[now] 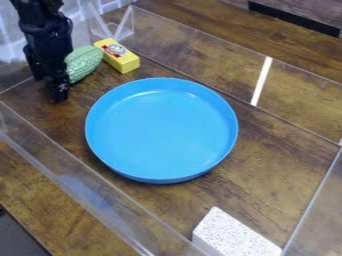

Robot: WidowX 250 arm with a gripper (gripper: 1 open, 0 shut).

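My black gripper (pixel 54 72) is low at the upper left, just left of a pale green textured oval object (pixel 83 61), close against it or nearly so. Its fingers are dark and blurred into the shadow, so whether they are open or shut, and whether they touch the green object, cannot be told. A yellow box with a small red label (pixel 120 62) lies just right of the green object. A large blue round plate (pixel 162 130) fills the middle.
A white speckled block (pixel 235 236) lies at the bottom right. Clear plastic walls edge the left, bottom and right. The wooden surface (pixel 287 100) is bare right of and behind the plate.
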